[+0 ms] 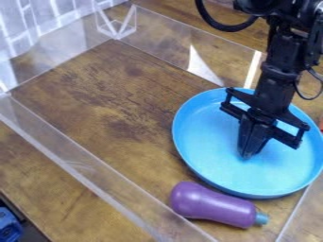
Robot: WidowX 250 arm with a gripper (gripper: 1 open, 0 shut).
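A black robot gripper (252, 146) reaches down from the top right into a blue round plate (214, 165) on the right side of the wooden surface. Its fingertips are low over the plate's middle and look shut, with nothing visible between them. A purple eggplant-like toy (212, 204) with a teal tip lies outside the plate, just in front of it.
Clear plastic walls surround the wooden floor (94, 113), which is bare to the left of the plate. A blue object (7, 227) sits outside at the lower left corner. Part of something orange shows at the right edge behind the plate.
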